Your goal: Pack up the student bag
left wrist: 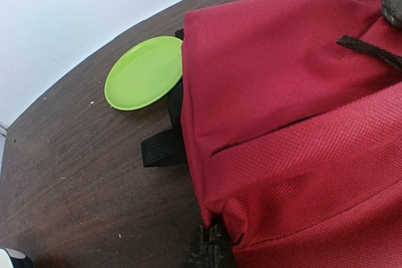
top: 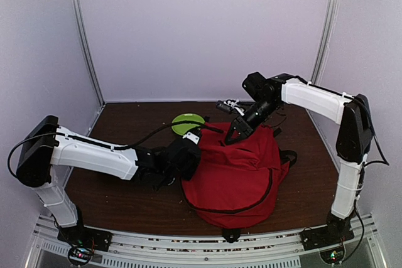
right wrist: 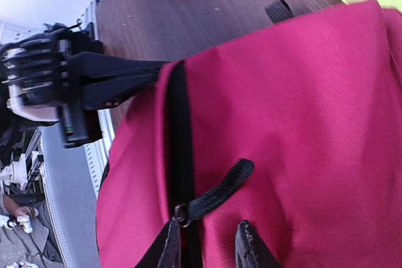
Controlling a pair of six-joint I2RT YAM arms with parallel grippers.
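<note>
A red student bag (top: 235, 183) lies on the table between the arms. My left gripper is shut on a fold of its fabric at the side edge, seen in the left wrist view. Over the upper part of the bag, my right gripper is open, its fingers apart. A dark zipper pull (right wrist: 220, 191) lies just ahead of those fingertips on the black zipper (right wrist: 181, 130), not gripped as far as I can see. A green plate (left wrist: 144, 73) rests on the table beyond the bag's far left corner.
Black straps (left wrist: 164, 149) stick out from under the bag's left side, and another strap (top: 289, 157) is at its right. Bare table (top: 119, 202) is free on the left and along the back.
</note>
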